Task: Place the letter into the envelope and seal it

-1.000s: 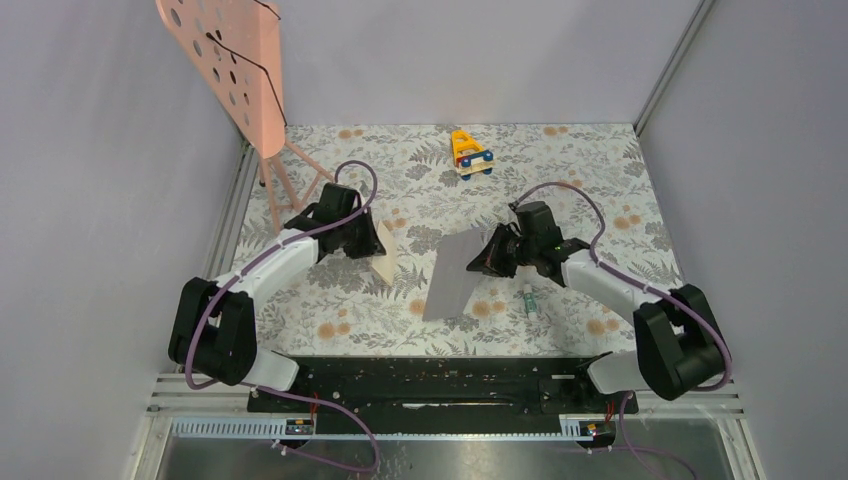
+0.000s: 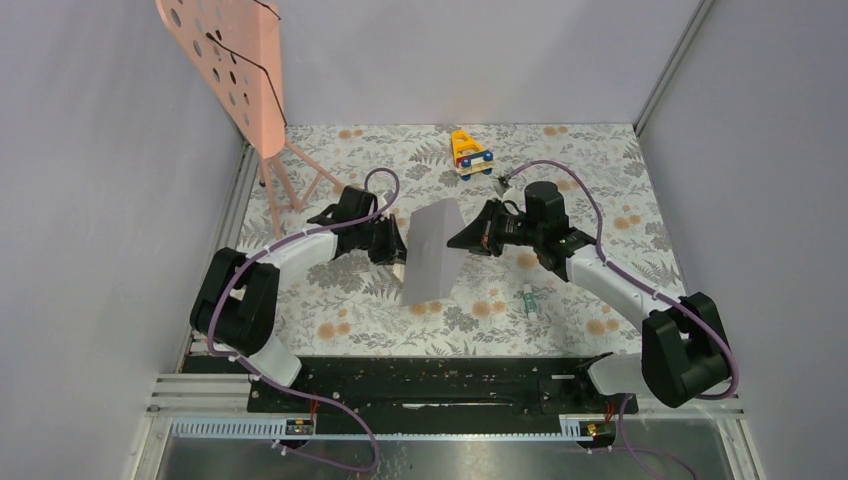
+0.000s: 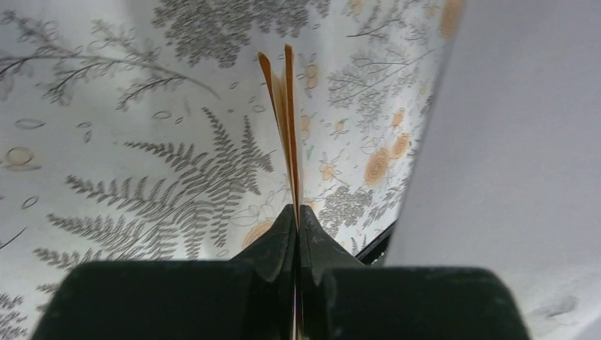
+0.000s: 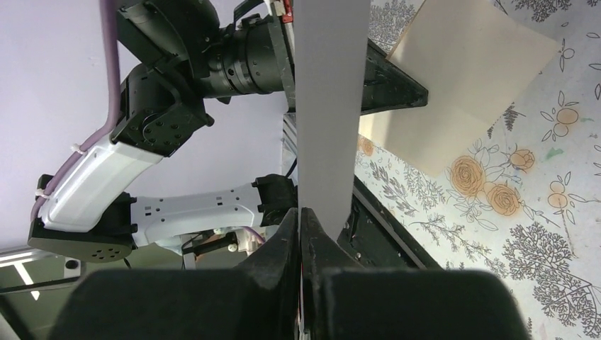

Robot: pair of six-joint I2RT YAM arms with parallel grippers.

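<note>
The grey paper sheet (image 2: 432, 250) hangs tilted from my shut right gripper (image 2: 454, 240), which pinches it by an edge; in the right wrist view it appears as a narrow grey band (image 4: 327, 113). My left gripper (image 2: 390, 250) is shut on the cream paper (image 4: 468, 78), just left of the grey sheet and partly hidden behind it in the top view. In the left wrist view the cream paper (image 3: 289, 113) stands nearly edge-on between the fingertips, with the blurred grey sheet (image 3: 496, 163) close on the right. I cannot tell which paper is the letter and which the envelope.
A yellow-and-blue toy (image 2: 472, 158) lies at the back middle. A small green-and-white tube (image 2: 530, 302) lies at the front right. A pink perforated board on legs (image 2: 232, 70) stands at the back left. The patterned table (image 2: 580, 160) is clear at the back right.
My right gripper has risen and moved left with the grey sheet. My left gripper has moved right with the cream paper, so the two papers are now close together.
</note>
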